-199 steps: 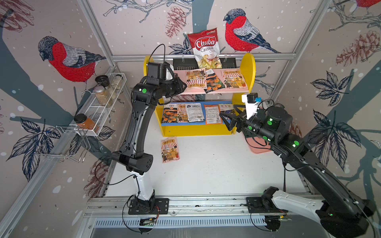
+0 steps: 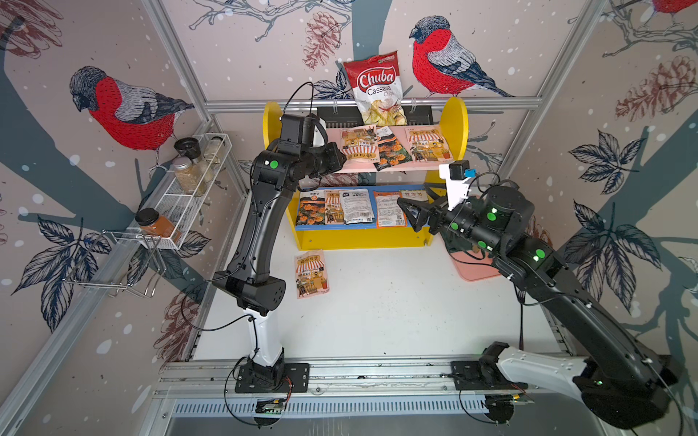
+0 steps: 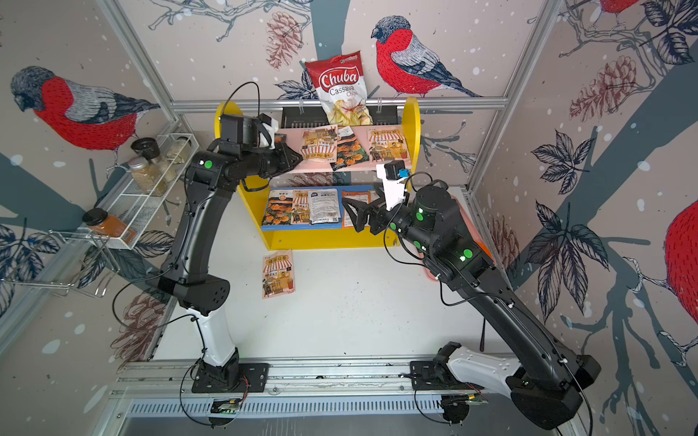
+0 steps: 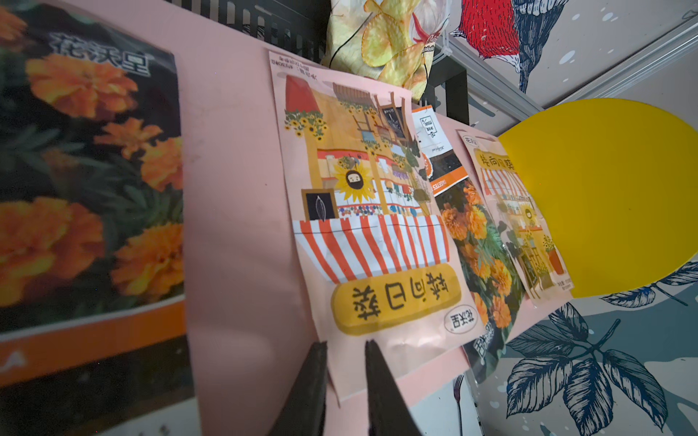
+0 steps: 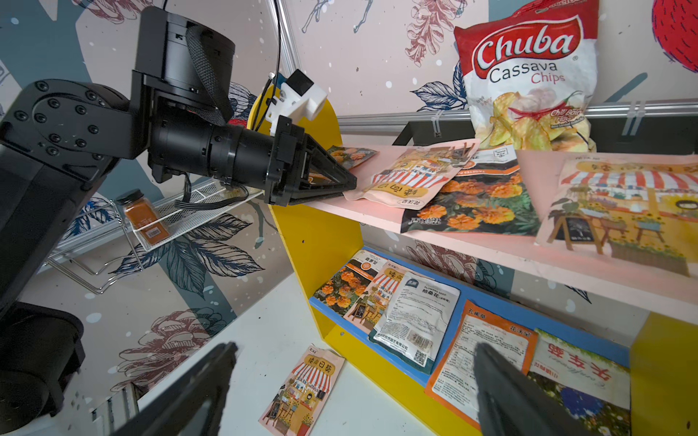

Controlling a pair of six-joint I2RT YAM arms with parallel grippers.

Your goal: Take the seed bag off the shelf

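On the pink upper shelf (image 2: 349,165) lie several flat seed bags. Nearest my left gripper is a sunflower bag (image 4: 370,210) with a red-striped awning; its lower corner shows between the narrowly open fingers, and whether they touch it I cannot tell. A marigold bag (image 4: 480,254) lies partly under it, with a second sunflower bag (image 4: 516,210) beyond. Another marigold bag (image 4: 94,181) lies on the other side. My right gripper stands open before the blue lower shelf (image 5: 459,319), empty between its fingers.
The lower shelf holds several bags, including a white one (image 5: 416,319) and an orange-edged one (image 5: 483,356). One sunflower bag (image 2: 311,274) lies on the white table. A chips bag (image 2: 376,87) stands behind the upper shelf. Yellow panels (image 2: 454,130) bound the shelf's sides.
My left gripper has shifted slightly right along the upper shelf. The bags have not visibly moved.
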